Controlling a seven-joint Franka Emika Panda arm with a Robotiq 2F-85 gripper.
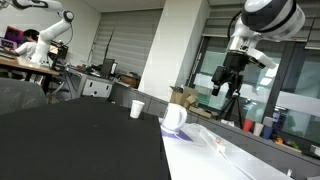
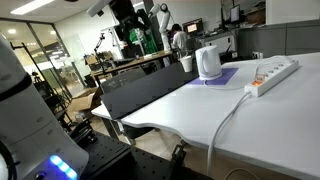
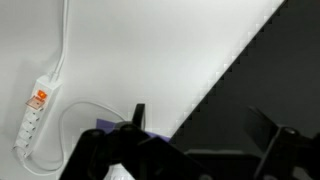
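Note:
My gripper is open in the wrist view, one finger at each side and nothing between them. It points down over the boundary of the white tabletop and a dark surface. In exterior view 1 the gripper hangs high above the table at right, clear of every object. A white kettle stands upright near the dark surface, with a white cup to its left. Exterior view 2 shows the kettle on a purple mat, the cup behind it.
A white power strip lies on the tabletop with its cable curving towards the front edge. The wrist view also has this strip at lower left. Much of the white tabletop and dark surface is bare.

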